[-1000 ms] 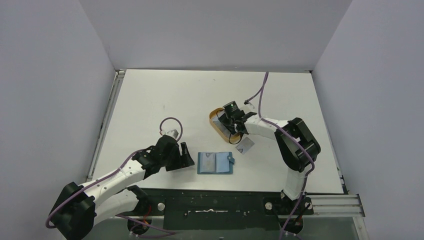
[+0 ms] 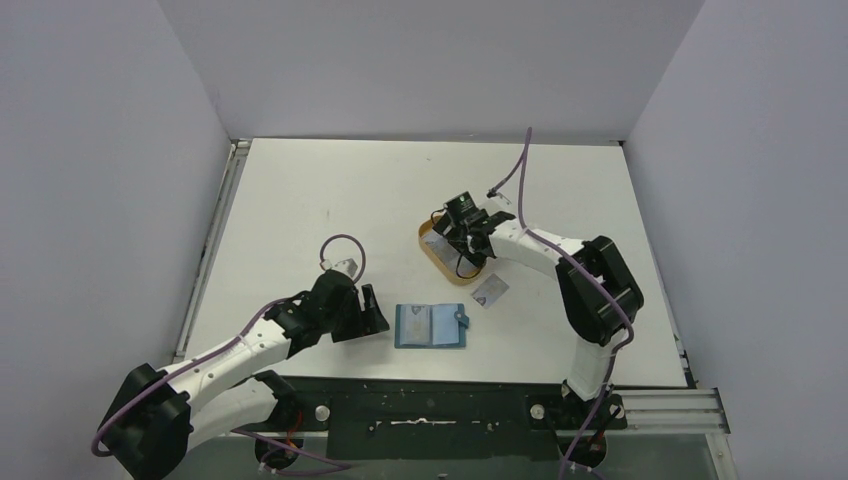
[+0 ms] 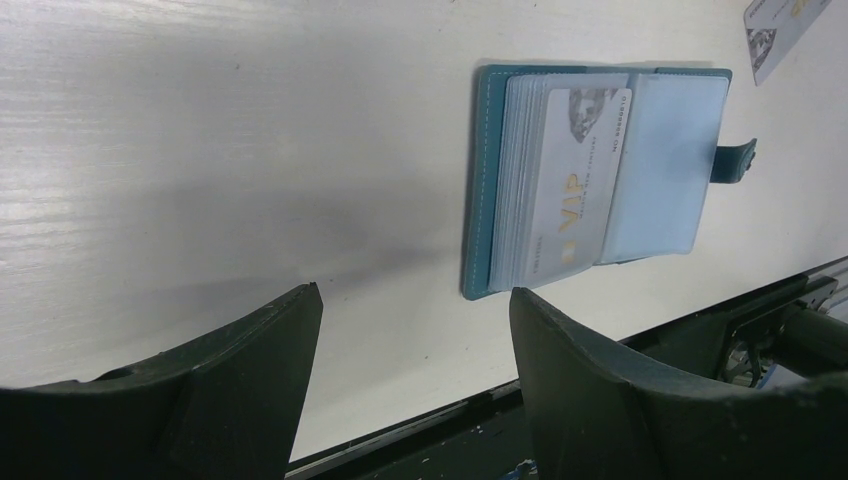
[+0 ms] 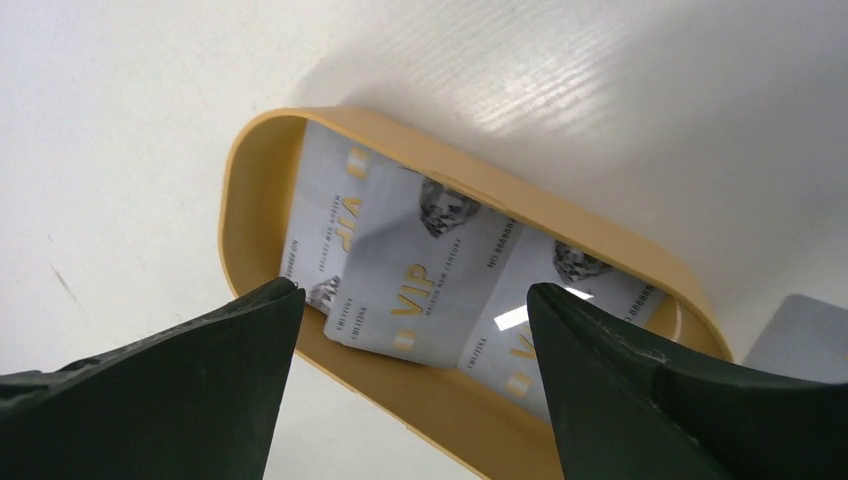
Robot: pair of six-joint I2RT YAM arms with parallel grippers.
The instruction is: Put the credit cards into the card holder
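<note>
The teal card holder [image 2: 431, 346] lies spread flat near the table's front edge. A VIP card [image 3: 582, 180] shows in its left-hand sleeve, while the right side [image 3: 668, 165] looks empty. Several silver VIP cards [image 4: 425, 265] lie overlapping in a tan oval tray [image 4: 500, 195]. Over that tray hangs my right gripper, fingers apart and nothing held. One more card [image 2: 490, 290] rests on the bare table just right of the tray. My left gripper is left of the holder, its fingers parted with only table visible between them.
A dark rail [image 2: 430, 420] runs along the front of the table, and grey walls [image 2: 90, 170] stand around the sides and back. The white tabletop [image 2: 300, 200] is clear at the back left.
My right gripper has shifted slightly toward the back of the table, above the tray. The left arm, the holder and the loose card look unchanged.
</note>
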